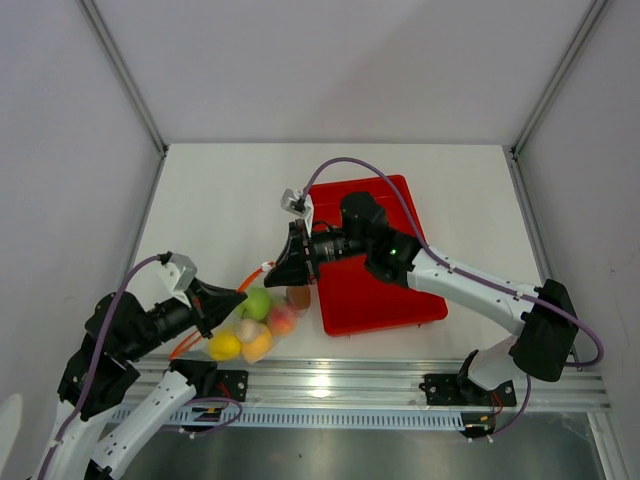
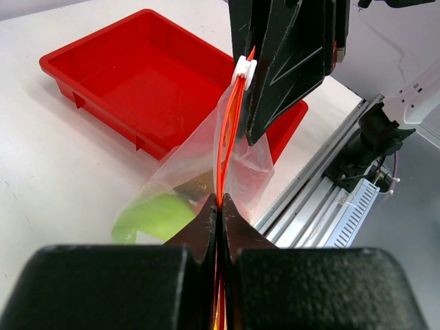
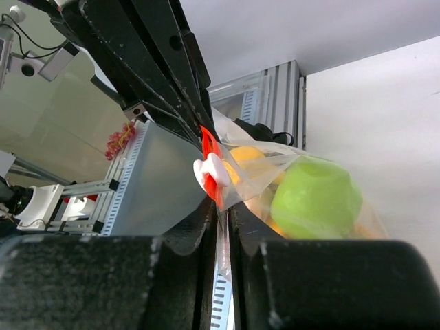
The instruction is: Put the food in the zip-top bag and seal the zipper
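The clear bag holds several foods, among them a green one [image 1: 255, 303], a yellow one [image 1: 224, 345] and a peach [image 1: 282, 319]. Its orange zipper [image 2: 224, 137] carries a white slider [image 2: 245, 67] at one end. My left gripper [image 1: 240, 294] is shut on the zipper strip, which runs through its fingertips. My right gripper [image 1: 272, 278] is at the slider end, its fingertips beside the bag's top; in the right wrist view the clear film passes between its nearly closed fingers, and whether they grip it I cannot tell.
An empty red tray [image 1: 385, 300] stands right of the bag, under my right arm. The white table [image 1: 200, 200] is clear at the back left. A metal rail [image 1: 320, 380] runs along the front edge.
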